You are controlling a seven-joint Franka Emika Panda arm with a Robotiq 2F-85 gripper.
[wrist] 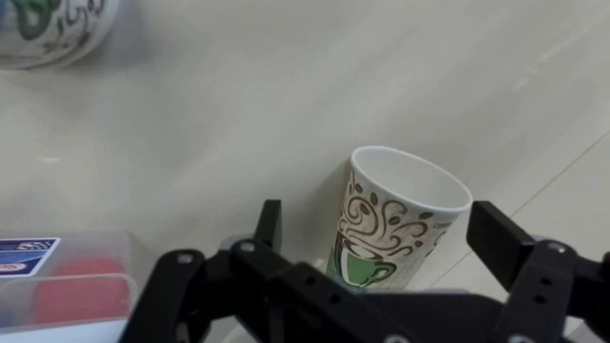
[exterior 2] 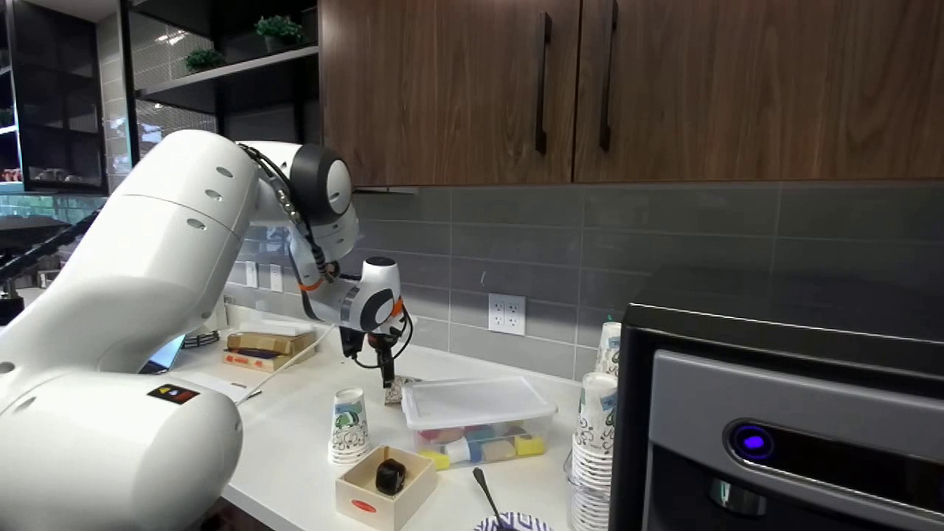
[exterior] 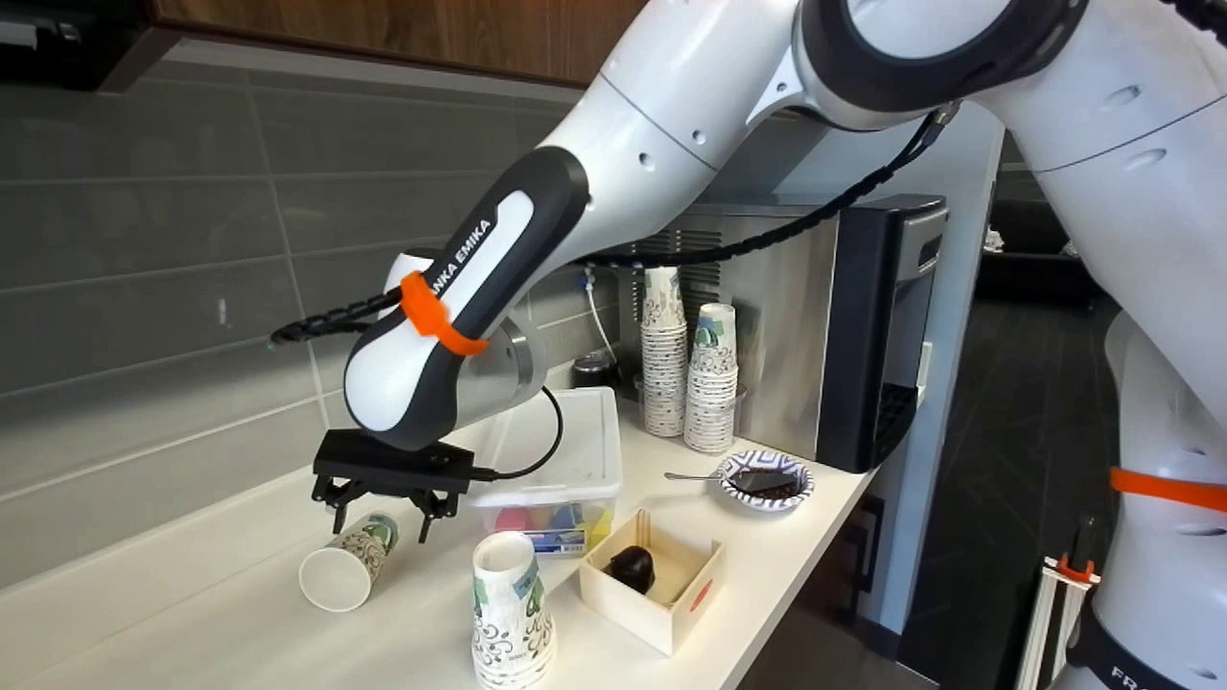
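Observation:
A patterned paper cup (exterior: 348, 563) lies on its side on the counter near the wall, its mouth facing the camera in exterior view 1. My gripper (exterior: 381, 529) is open just above and behind it. In the wrist view the cup (wrist: 389, 228) shows between the open fingers, closer to the right one, and the gripper body hides its base. A clear gap separates the left finger from the cup. Exterior view 2 shows only part of the lying cup (exterior 2: 395, 391) behind the gripper (exterior 2: 387, 379).
An upright stack of cups (exterior: 512, 615) stands in front, beside a wooden box (exterior: 679, 592) with a black object (exterior: 633, 568). A lidded plastic bin (exterior: 552, 460) is right of the gripper. Farther off are a patterned bowl (exterior: 794, 473) and tall cup stacks (exterior: 710, 391).

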